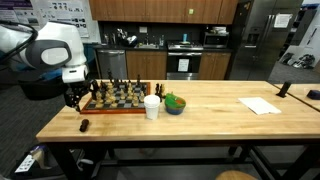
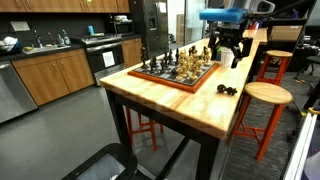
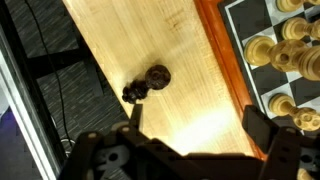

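A dark chess piece [image 3: 147, 83] lies on its side on the bare wood, in front of the board's left corner; in exterior view 1 the same dark piece [image 1: 84, 125] shows near the table's front edge. The chessboard [image 1: 118, 110] has a reddish-brown frame and carries light and dark pieces standing upright. My gripper is open with its two fingers wide apart and nothing between them. In exterior view 1 the gripper [image 1: 76, 100] hangs above the board's left side, behind and to the left of the fallen piece. Exterior view 2 shows the dark piece [image 2: 228, 89] beside the board's frame.
A white cup [image 1: 152, 107] and a bowl with green and blue things [image 1: 174, 104] stand right of the board. A sheet of paper [image 1: 260, 105] lies farther right, with clear tabletop between. The table's edge [image 3: 88, 50] is close to the fallen piece.
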